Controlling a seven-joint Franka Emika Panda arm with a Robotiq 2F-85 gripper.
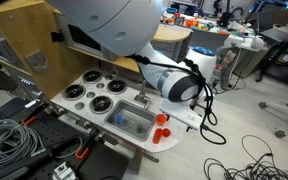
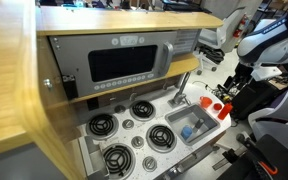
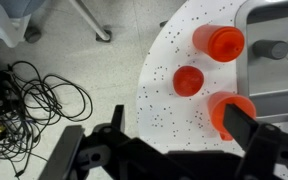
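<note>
In the wrist view an orange mug (image 3: 227,112) stands beside the sink, close to the right-hand finger (image 3: 246,132). A red-orange cup-like piece (image 3: 224,42) and a smaller red round piece (image 3: 188,81) sit on the white speckled counter (image 3: 156,125). My gripper is open above the counter's edge, its fingers wide apart and nothing held. From the first exterior view, the orange mug (image 1: 161,119) is near the faucet and the red pieces (image 1: 158,135) lie in front of it.
The sink (image 1: 136,123) holds a blue object (image 1: 120,120) and a dark grey piece (image 3: 275,49). A faucet (image 1: 142,94) rises behind it, and a stove (image 1: 92,92) lies to the left. Black cables (image 3: 44,103) lie on the floor beyond the counter's rounded edge.
</note>
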